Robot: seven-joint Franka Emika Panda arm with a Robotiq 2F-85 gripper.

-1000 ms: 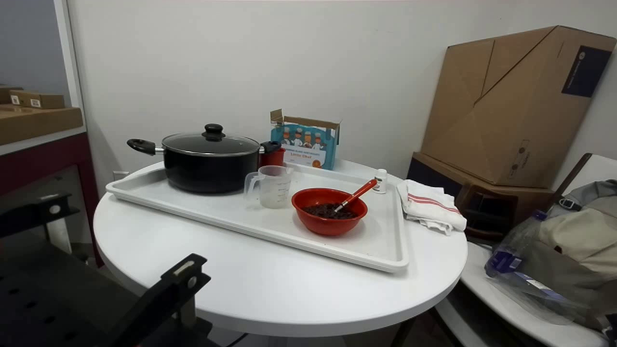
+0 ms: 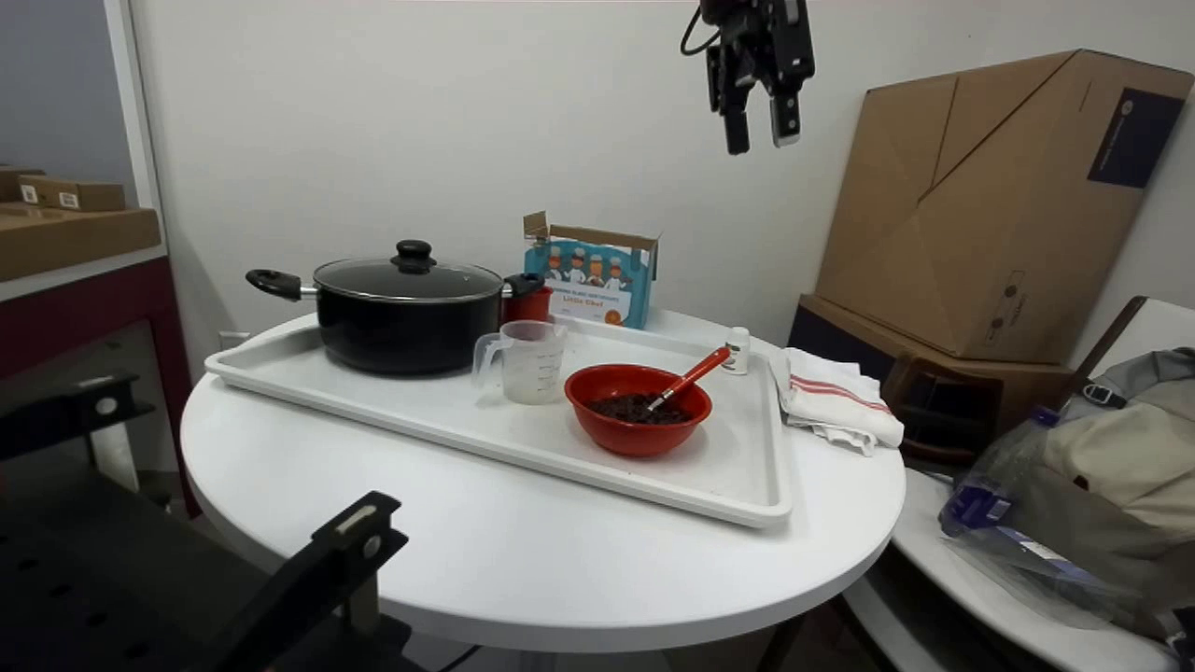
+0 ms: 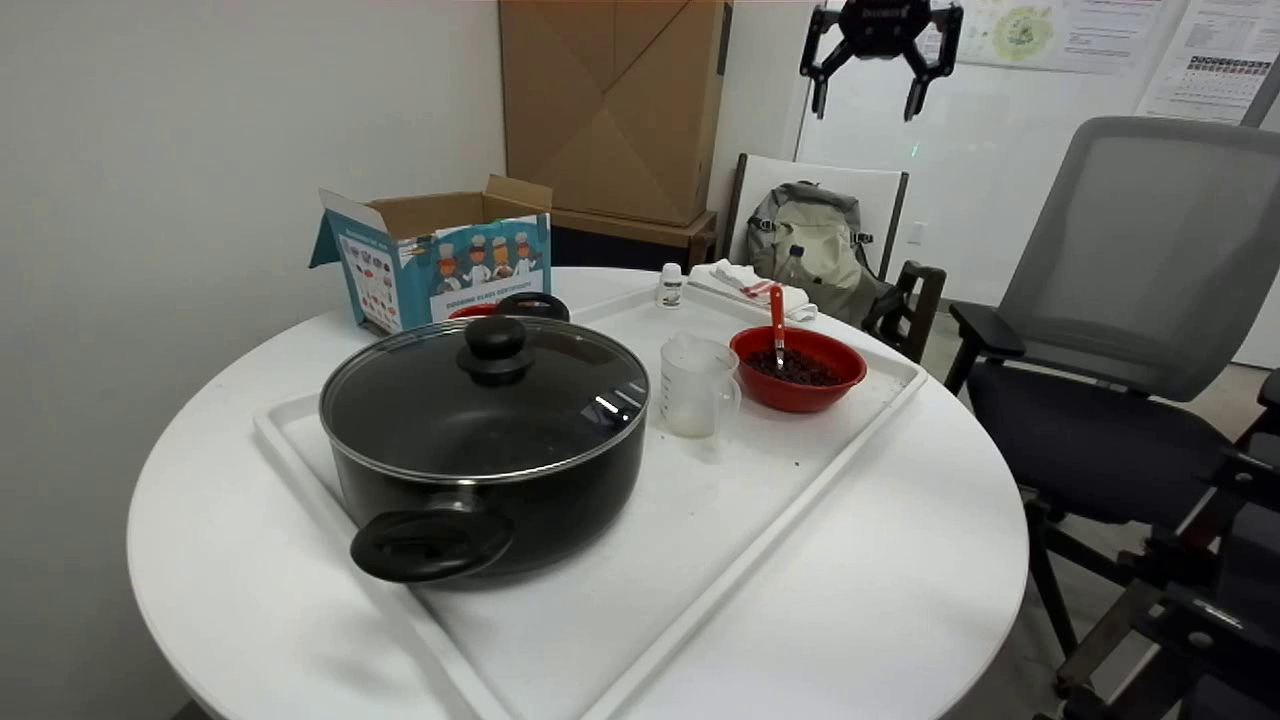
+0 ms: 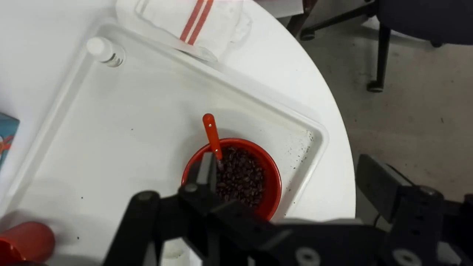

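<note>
My gripper (image 2: 762,130) hangs high above the right part of the table, its fingers apart and nothing between them. From exterior view 2, the open gripper (image 3: 866,110) is well clear of everything on the tray (image 3: 768,528). A red bowl (image 2: 638,432) of dark beans stands on the tray, and a red-handled spoon (image 2: 699,371) leans in it. Seen from the wrist, one finger (image 4: 206,170) covers part of the bowl (image 4: 273,186). Left of the bowl in exterior view 1 are a clear measuring cup (image 2: 532,364) and a lidded black pot (image 2: 409,330).
A white bottle (image 2: 736,351) stands at the tray's back corner, with a folded towel (image 2: 835,398) beside the tray. Behind the pot are a red cup (image 4: 29,241) and a blue open box (image 3: 462,264). The front of the round table (image 2: 538,549) is bare.
My gripper now shows at the top of exterior view 1, where it was out of sight a second ago. The things on the table have not moved.
</note>
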